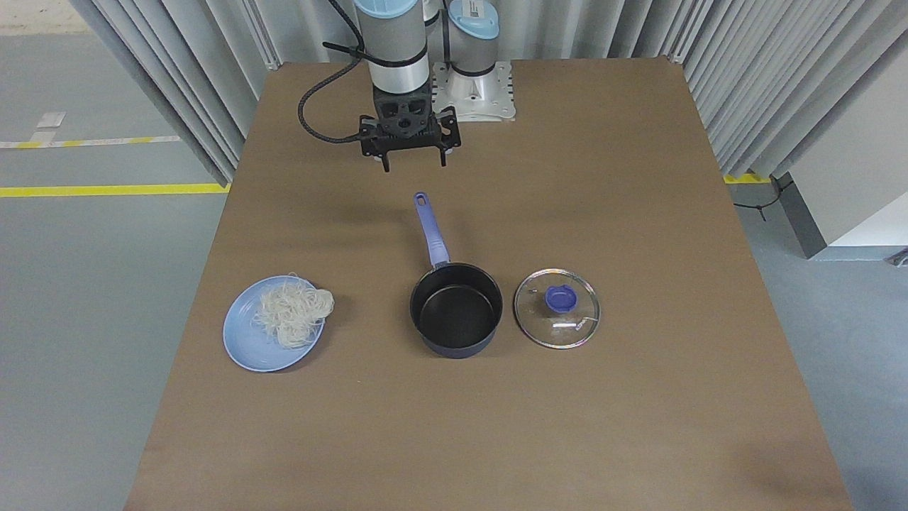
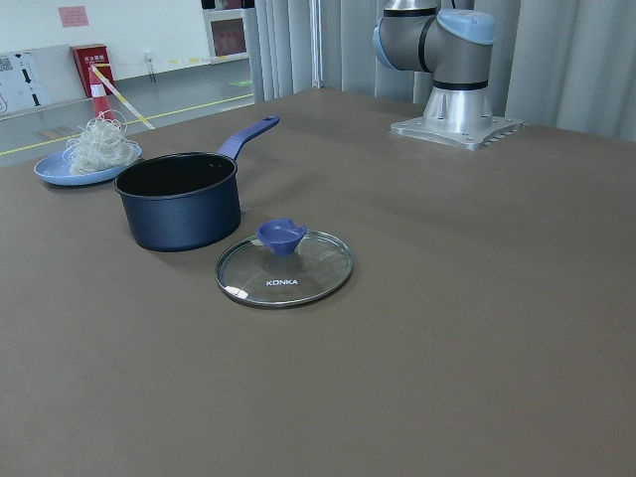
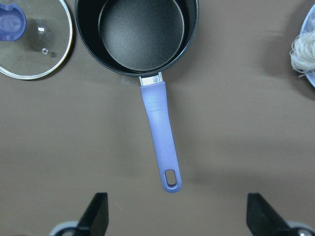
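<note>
My gripper [image 1: 414, 162] hangs open above the table behind the pan; in the wrist view its fingers frame the lower edge, either side of the handle's end, with nothing between them. The dark pan [image 1: 455, 311] stands at mid-table, its purple handle [image 3: 158, 130] pointing toward the robot. A glass lid [image 1: 557, 328] with blue knob [image 2: 280, 235] lies beside it, on the right in the front view. A blue plate [image 1: 255, 345] holding white noodles [image 1: 294, 312] sits on the left.
The brown table [image 1: 664, 409] is clear around these items. The robot's base [image 2: 457, 129] is bolted at the back, with curtains behind.
</note>
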